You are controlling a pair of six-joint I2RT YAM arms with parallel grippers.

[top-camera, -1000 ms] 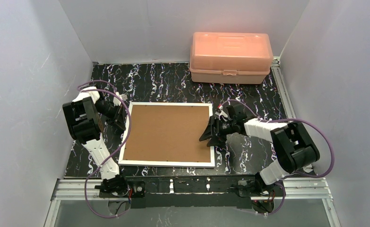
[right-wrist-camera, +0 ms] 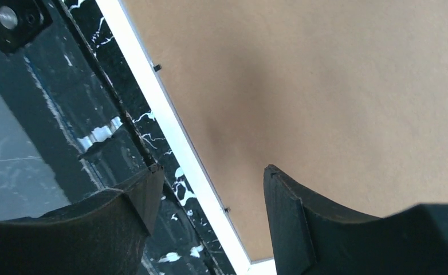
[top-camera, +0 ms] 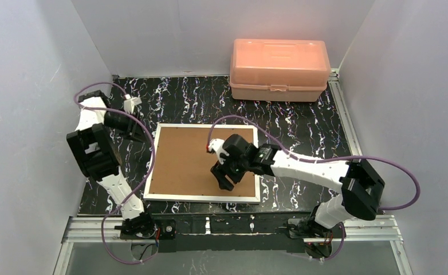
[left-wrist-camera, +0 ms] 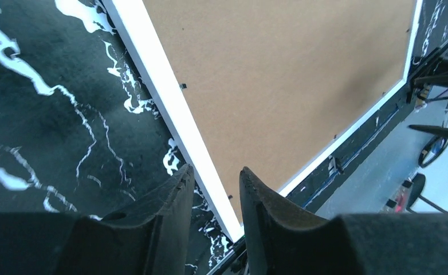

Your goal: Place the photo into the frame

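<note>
A white frame (top-camera: pixel 203 197) with a brown backing board (top-camera: pixel 187 160) lies flat on the black marble surface; I see no separate photo. My left gripper hangs beside the frame's left side, fingers apart, nothing between them. My right gripper is over the board near the front right of the frame, fingers apart and empty, with the white edge and small dark tabs below it in the right wrist view.
A closed pink box (top-camera: pixel 279 66) stands at the back right. Grey walls surround the work surface. Bare marble (top-camera: pixel 193 97) lies behind the frame.
My right gripper has moved left and toward the front, further over the board. My left arm has shifted slightly left. The frame has stayed in place.
</note>
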